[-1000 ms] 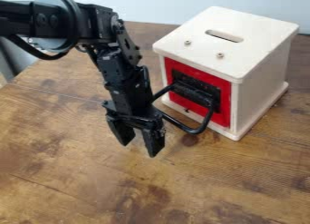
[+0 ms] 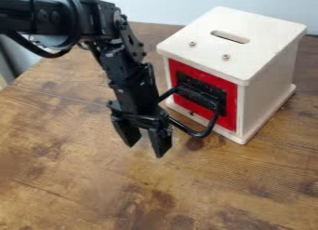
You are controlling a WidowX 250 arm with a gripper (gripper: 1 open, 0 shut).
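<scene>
My black gripper [image 2: 144, 143] hangs low over the wooden table, pointing down, left of and in front of a pale wooden box [image 2: 233, 33]. Its two fingers stand apart with nothing visible between them. The box has a slot and two small bolts on its top, and a red front panel [image 2: 187, 69] holding a black plate, with a black U-shaped handle sticking out toward my arm.
The brown wooden tabletop [image 2: 99, 196] is clear in front and to the left. A pale wall and the table's far edge show at the upper left.
My gripper has shifted very slightly upward; the box stays where it was.
</scene>
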